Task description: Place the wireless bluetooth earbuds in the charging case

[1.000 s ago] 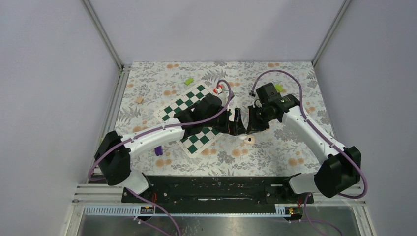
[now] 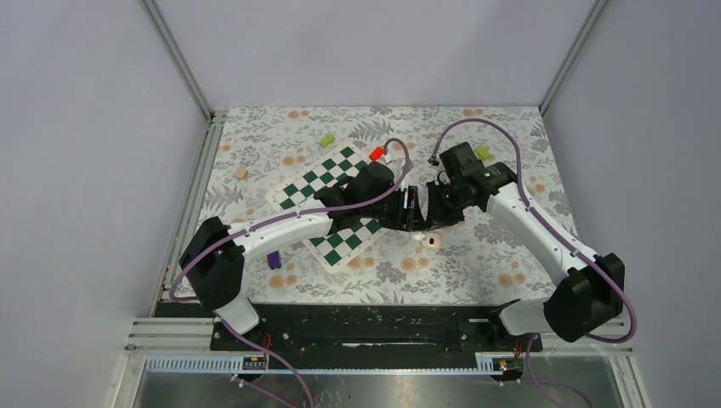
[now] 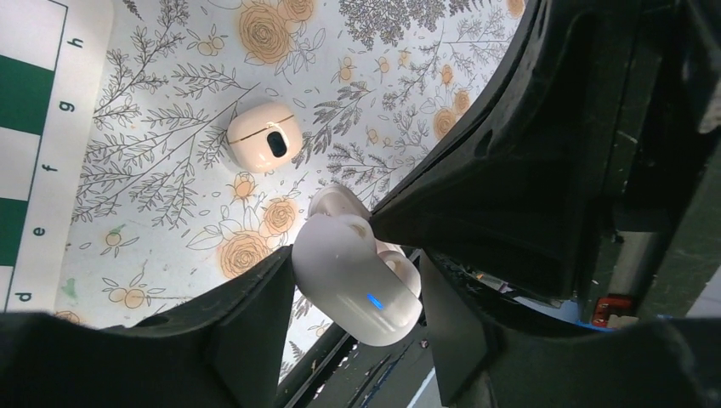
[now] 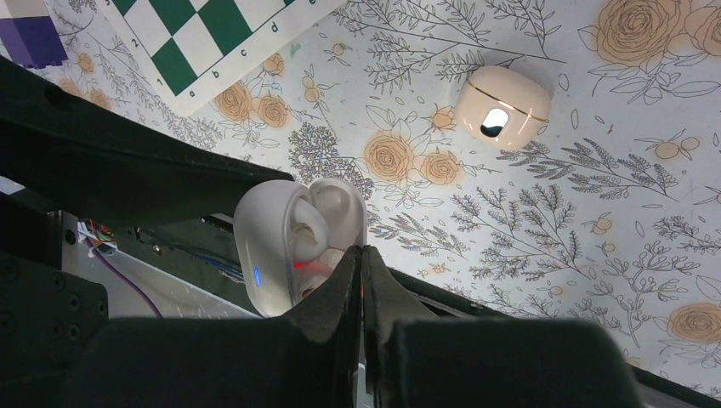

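Note:
The white charging case point(image 3: 357, 276), lid open, is up off the table between my two grippers. At least one earbud point(image 4: 309, 229) sits inside it, and a red glow shows below. My left gripper has one finger on each side of the case; whether these press on it, I cannot tell. My right gripper is shut with its tips against the case's open side, by the lid's edge. What lies between those tips is hidden. From above, the case point(image 2: 418, 235) is mostly covered by the grippers.
A rounded peach-coloured object point(image 4: 503, 106) with a gold band rests on the flowered table close by. The green-and-white chessboard point(image 2: 332, 248) lies under the left arm. A purple block point(image 2: 274, 260) and a green block point(image 2: 326, 140) stand farther off. The table's right side has a yellow-green block on it, close by the right arm.
My left gripper has shifted slightly right, closer to the right gripper. The right arm and the white case have stayed almost in place.

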